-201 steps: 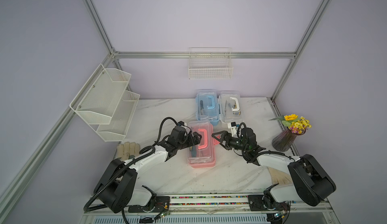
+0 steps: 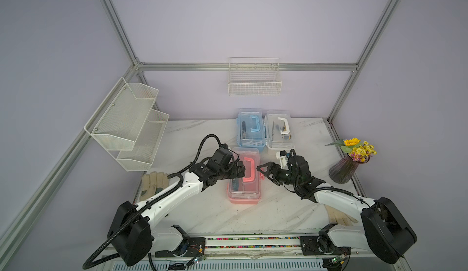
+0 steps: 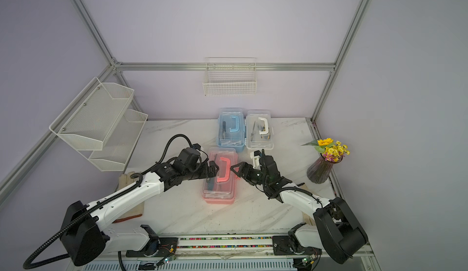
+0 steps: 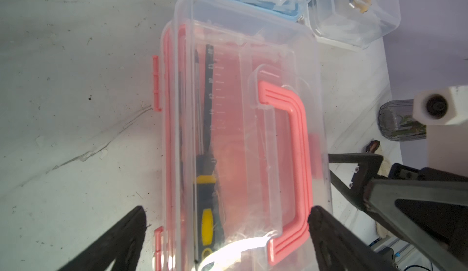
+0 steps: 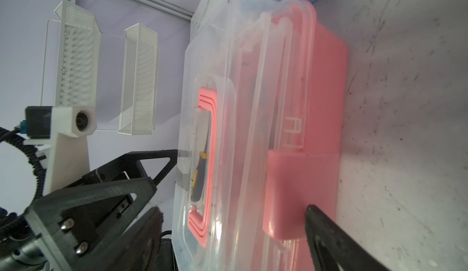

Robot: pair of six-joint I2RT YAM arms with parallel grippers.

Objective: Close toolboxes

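Observation:
The pink toolbox [image 2: 246,197] stands mid-table with its clear lid [image 4: 273,32] lowered over the base and its pink handle [image 4: 299,149] flat on top. In the right wrist view, a pink latch [image 5: 299,193] lies up along the box's side, its edge at the lid rim; whether it is snapped, I cannot tell. My right gripper [image 3: 235,168] is at that side, fingers apart, one fingertip [image 5: 321,227] close to the latch. Over the lid's left part is my open left gripper [image 2: 241,168], nothing between its fingers. Behind stand a blue toolbox [image 2: 251,146] and a clear-white toolbox [image 2: 278,144], lids down.
A vase of flowers [image 2: 345,168] stands at the right edge. Gloves [image 2: 155,182] lie at the left, partly behind my left arm. Wire racks [image 2: 254,88] hang on the walls. The table in front of the pink toolbox is clear.
The latch stuck out to the right of the pink toolbox earlier; now it stands closer to the box's side. My right gripper has shifted slightly, and my left gripper has turned over the lid.

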